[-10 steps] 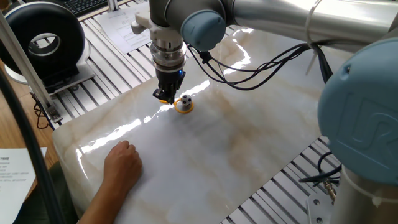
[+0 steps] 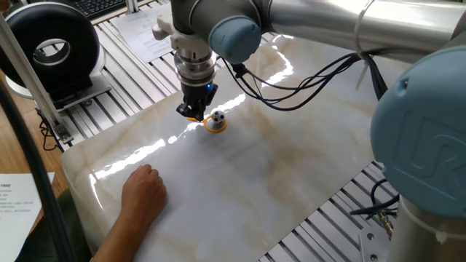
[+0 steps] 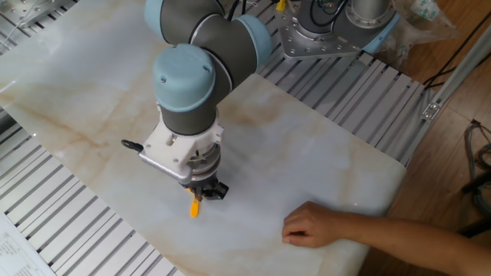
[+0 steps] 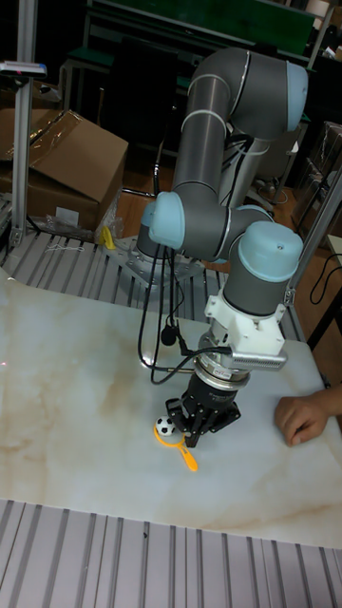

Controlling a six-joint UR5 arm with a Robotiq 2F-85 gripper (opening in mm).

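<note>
A small black-and-white football (image 2: 218,116) rests at the round head of a yellow racket-like tool (image 2: 223,129). In exterior view 3 the ball (image 4: 165,427) sits within the yellow ring, and the handle (image 4: 190,462) points toward the near table edge. My black gripper (image 4: 191,439) is low over the handle where it joins the ring, fingers pointing down. From exterior view 2 the yellow handle (image 3: 195,208) sticks out beside the gripper (image 3: 205,195), and the ball is hidden. Whether the fingers close on the handle does not show clearly.
A person's hand (image 2: 144,195) rests on the marbled tabletop (image 2: 291,167), a short way from the gripper. Black cables (image 2: 320,81) hang from the arm. The rest of the tabletop is bare, with slatted metal (image 4: 122,558) along its edge.
The wrist above the gripper has shifted very slightly left in exterior view 1. Ball, yellow ring and the person's hand look unmoved.
</note>
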